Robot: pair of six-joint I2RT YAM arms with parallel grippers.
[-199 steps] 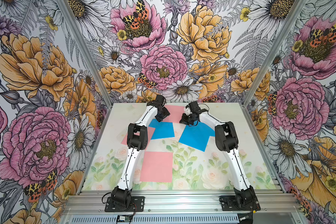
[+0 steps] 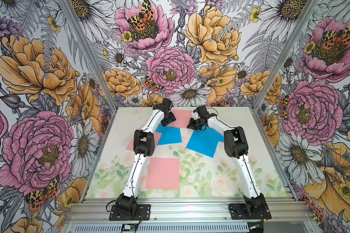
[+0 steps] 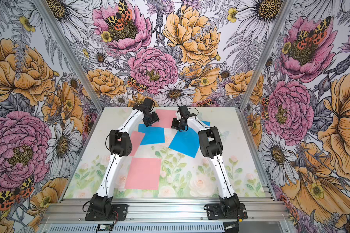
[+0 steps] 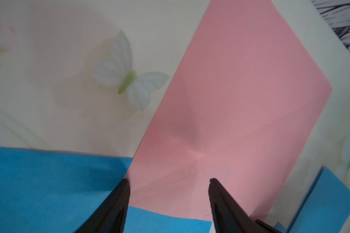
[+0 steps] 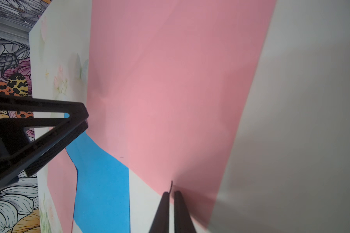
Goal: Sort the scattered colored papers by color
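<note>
At the back of the table lies a pink paper, between both grippers. One of its corners overlaps the left blue paper. My left gripper is open above that corner, its fingers apart on either side, nothing held. At another corner, my right gripper is shut on the pink paper's edge, which is slightly creased and raised there. A second pink paper sits partly under the left arm, beside the left blue paper. Right of centre are overlapping blue papers, partly hidden by the right arm. Another pink paper lies flat at the front.
The two grippers are close together at the back; the left one's black fingers show in the right wrist view. Bare tabletop stretches along the right side. Metal frame posts and patterned walls bound the table.
The left arm has shifted very slightly, its gripper staying over the same corner. The right arm and the papers look unmoved.
</note>
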